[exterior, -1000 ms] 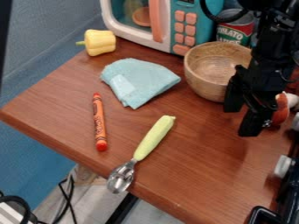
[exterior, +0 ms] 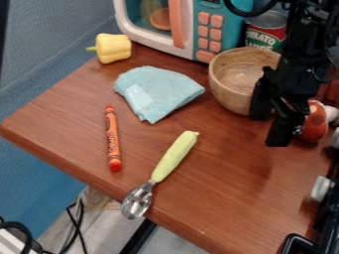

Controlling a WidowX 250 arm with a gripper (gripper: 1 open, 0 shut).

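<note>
My black gripper (exterior: 281,119) hangs at the right side of the wooden table, just right of a wooden bowl (exterior: 236,77) and beside a red-orange object (exterior: 315,123) that is partly behind it. Whether its fingers are open or shut is hard to see. An orange crayon (exterior: 113,137), a light blue cloth (exterior: 158,91) and an ice-cream scoop with a pale green handle (exterior: 172,159) lie on the table (exterior: 205,213).
A toy microwave (exterior: 179,22) stands at the back, with a can (exterior: 265,35) beside it and a yellow object (exterior: 111,48) at its left. Black hardware lines the right edge. The middle and front of the table have free room.
The gripper has shifted slightly up and back from where it hung lower at the right of the bowl. The other things look unmoved.
</note>
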